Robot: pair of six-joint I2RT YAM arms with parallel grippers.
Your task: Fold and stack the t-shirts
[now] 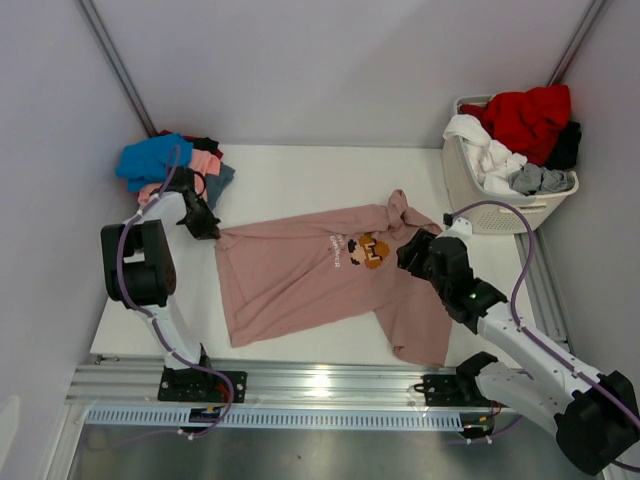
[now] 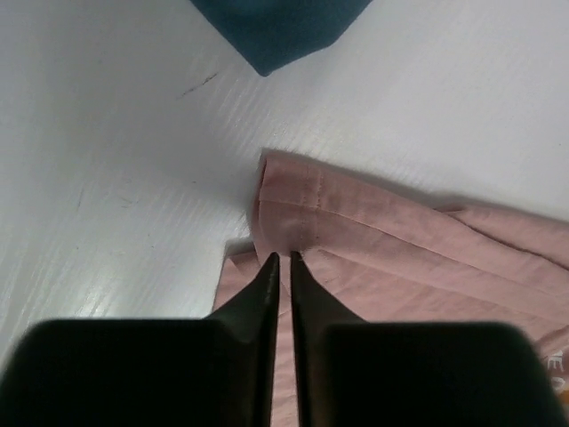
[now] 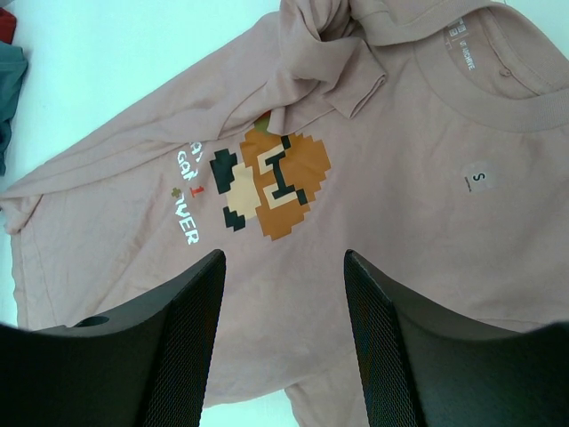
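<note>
A dusty-pink t-shirt (image 1: 290, 290) lies spread on the white table, its printed front (image 3: 276, 178) facing up. Its upper edge is folded over in a long strip, and a sleeve at the lower right sticks out towards the front. At the shirt's upper left corner (image 2: 289, 182), my left gripper has its fingertips right over the cloth, a narrow gap between them. Whether they touch the fabric is unclear. My right gripper hovers wide open above the shirt's right part, near the print and collar, holding nothing.
Back left, a pile of blue, pink and teal clothes (image 1: 155, 162) sits behind the left gripper; a teal corner (image 2: 276, 31) shows close by. A white basket (image 1: 457, 185) heaped with red, white and grey clothes stands back right. Bare table lies between them.
</note>
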